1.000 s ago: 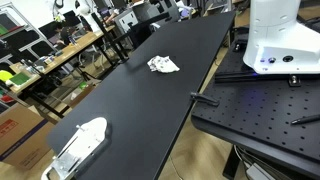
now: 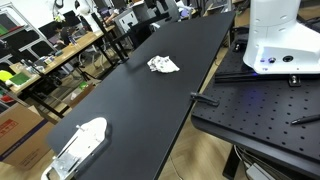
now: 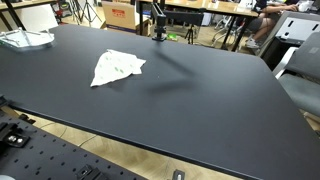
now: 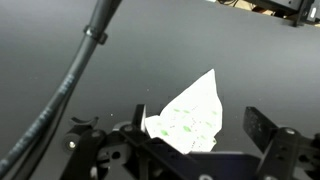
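Note:
A crumpled white cloth [image 2: 163,64] lies on the dark table in exterior view 1. Exterior view 2 shows the same cloth [image 3: 117,66] left of centre, with a pointed edge. In the wrist view the cloth [image 4: 192,112] has faint greenish marks, and its lower part is hidden behind the gripper's body. My gripper is open above the table, its two dark fingers wide apart on either side of the cloth in that view. Nothing is held between them.
A white tray-like container [image 2: 78,148] sits near the table's other end; exterior view 2 has this container [image 3: 27,39] at far left. A dark cable [image 4: 62,90] crosses the wrist view's left side. Much of the black tabletop [image 3: 225,100] is bare.
The arm at the top of exterior view 1 seems to have shifted slightly. The cloth and the white container have stayed in place.

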